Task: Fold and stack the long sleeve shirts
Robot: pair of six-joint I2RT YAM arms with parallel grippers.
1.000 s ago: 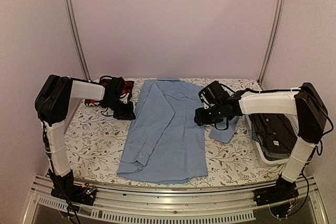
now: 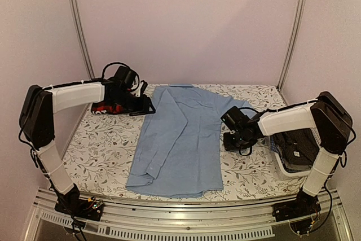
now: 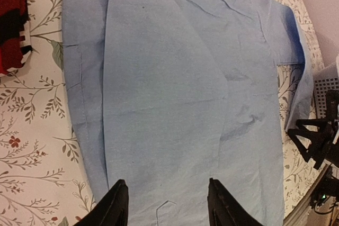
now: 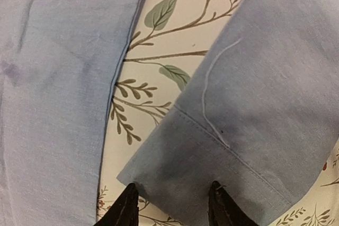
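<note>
A light blue long sleeve shirt point(image 2: 197, 165) lies spread on the table, its left side and sleeve folded inward over the body. Its right sleeve point(image 4: 265, 88) sticks out to the right and bends towards the front, the cuff end lying below my right gripper. That gripper's fingers point(image 4: 124, 210) are parted above the cuff; whether they touch the cloth cannot be told. At the shirt's upper left edge hovers my left gripper, part open, no cloth visibly held between its fingers. In the top view the right arm hides most of the right sleeve.
A red and black checked cloth point(image 3: 10, 25) lies at the back left, partly behind the left arm. On the right stands a white basket point(image 2: 285, 170) with dark clothes point(image 2: 299, 148) inside. Bare patterned table point(image 2: 101, 156) shows left of the shirt.
My right gripper has moved from the shirt's right edge outward and towards the front, over the sleeve's cuff. The left gripper has risen and shifted to the right, over the shirt's upper left edge.
</note>
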